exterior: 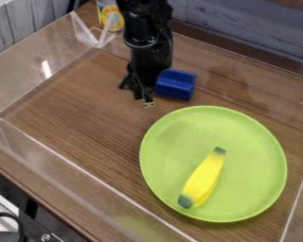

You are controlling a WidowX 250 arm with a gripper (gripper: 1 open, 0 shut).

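Note:
The black gripper (pixel 144 87) hangs over the wooden surface at the upper middle, just left of a blue block (pixel 177 84), partly in front of it. Whether its fingers are open or shut is unclear. A green plate (pixel 180 151) fills the lower right, and a yellow banana-like object (pixel 203 177) with a teal tip lies on it.
A can (pixel 110 13) stands at the top left behind a clear wall. The left half of the wooden surface (pixel 79 132) is bare. A dark cable (pixel 8 219) shows at the bottom left corner.

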